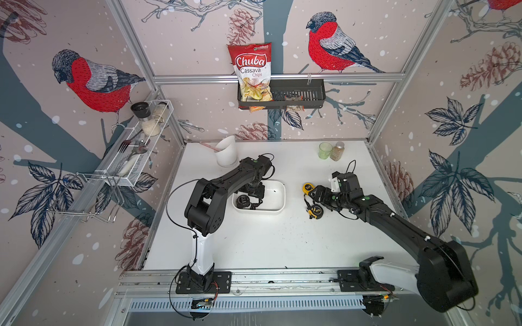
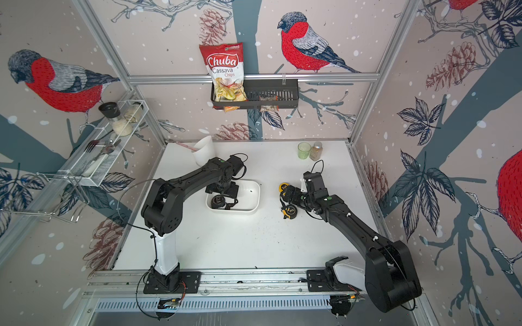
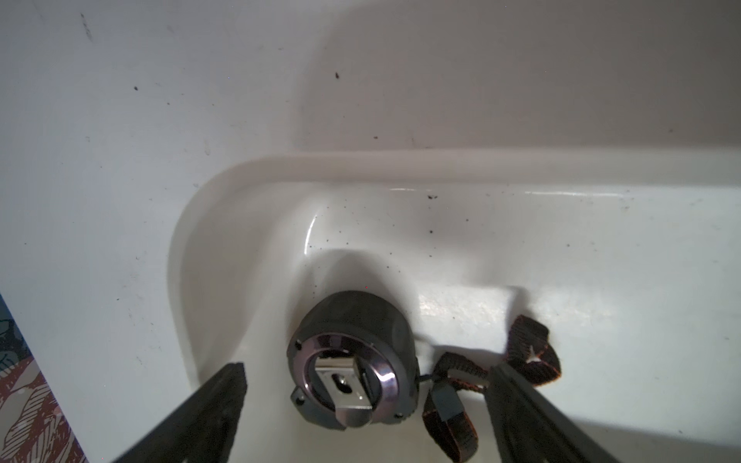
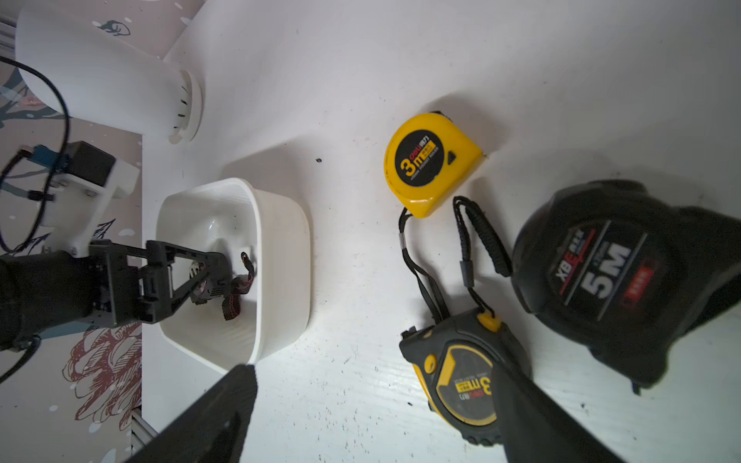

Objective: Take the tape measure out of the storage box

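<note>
In the left wrist view, a dark round tape measure (image 3: 362, 308) with a metal belt clip facing up lies in the corner of the white storage box (image 3: 254, 166). A brown patterned strap (image 3: 532, 362) trails from it across the box floor. My left gripper is open above, one finger (image 3: 216, 409) on each side of the tape measure, apart from it. My right gripper stands open over the table at the right, nothing between its fingers. Below it lies a black-and-yellow tape measure (image 4: 467, 382), partly hidden by a finger.
A yellow tape measure (image 4: 428, 162) and a large black one (image 4: 617, 270) lie on the table outside the box. A white pot (image 1: 226, 152) stands behind the box; a green glass (image 1: 324, 150) and a jar (image 1: 337, 151) are at the back right. The front table is clear.
</note>
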